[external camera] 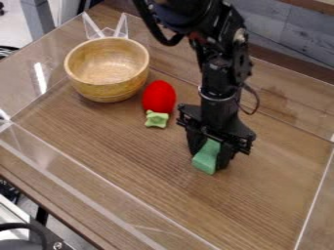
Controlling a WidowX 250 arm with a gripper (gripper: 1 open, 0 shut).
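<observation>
The black gripper [214, 137] is lowered at the middle of the table, shut on a green object [208, 156], whose lower part shows below the fingers. The rest of it is hidden by the gripper.
A tan bowl [107, 72] stands at the upper left. A red object [159, 97] and a small light-green piece [156, 120] lie left of the gripper. The front and right of the wooden table [156, 205] are clear.
</observation>
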